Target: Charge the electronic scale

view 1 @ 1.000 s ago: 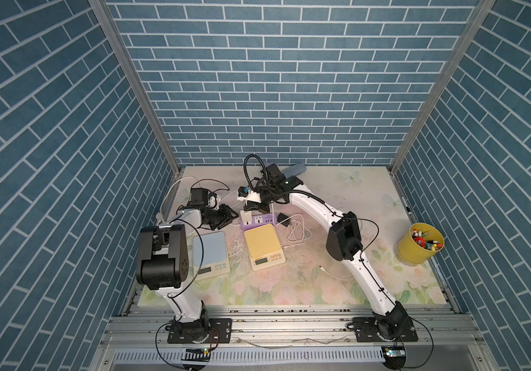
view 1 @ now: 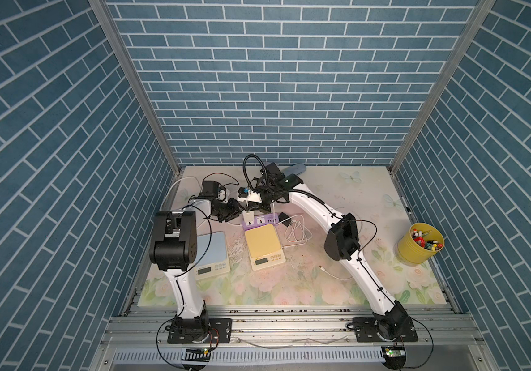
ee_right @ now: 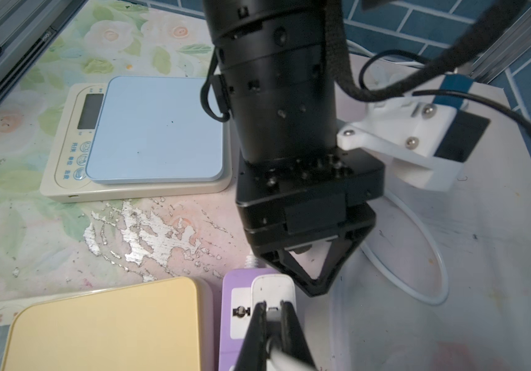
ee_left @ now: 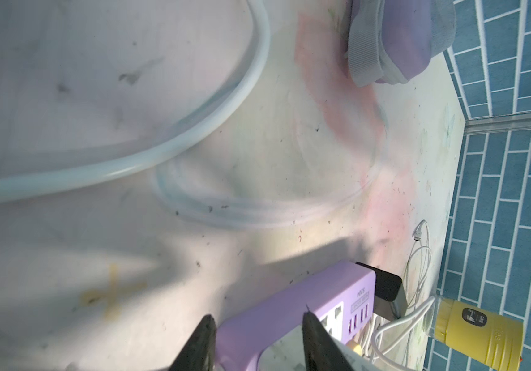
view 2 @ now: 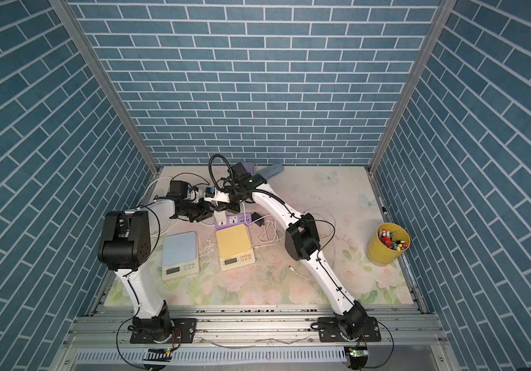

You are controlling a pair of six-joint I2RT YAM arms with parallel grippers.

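Observation:
A white charger block [ee_right: 272, 287] sits on the end of the purple power strip [ee_right: 235, 281]. My right gripper is shut on a white cable's plug [ee_right: 272, 318], close against the block; whether the plug is inside its port cannot be told. My left gripper is part open at the strip's left end, its fingers [ee_left: 198, 346] either side of the strip's end and the pale block. The yellow-topped scale [view 1: 264, 241] lies just in front of the strip. A blue-topped scale [view 2: 180, 250] lies to its left.
A black adapter [ee_left: 384, 290] sits at the strip's right end, beside looped white cables [view 1: 299, 232]. Another loose cable end [view 1: 322, 267] lies at front right. A yellow bucket [view 1: 420, 244] stands far right. The right half of the table is mostly clear.
My left arm has moved right and slightly back. The power strip, with the charger block on it, has shifted a little to the right. The right arm looks nearly still.

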